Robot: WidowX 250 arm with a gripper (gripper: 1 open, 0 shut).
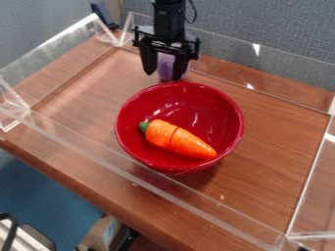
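A large red bowl (218, 118) rests on the wooden table, with an orange carrot (181, 139) with a green tip lying inside it. Behind the bowl, my black gripper (167, 61) is lowered near the back of the table, around a purple object (174, 69) that is partly hidden by it. Whether the fingers are closed on that object is unclear at this size.
Clear plastic walls (241, 51) border the wooden table (78, 108). Bare table lies left and right of the bowl. Some grey hardware sits below the front edge at bottom left.
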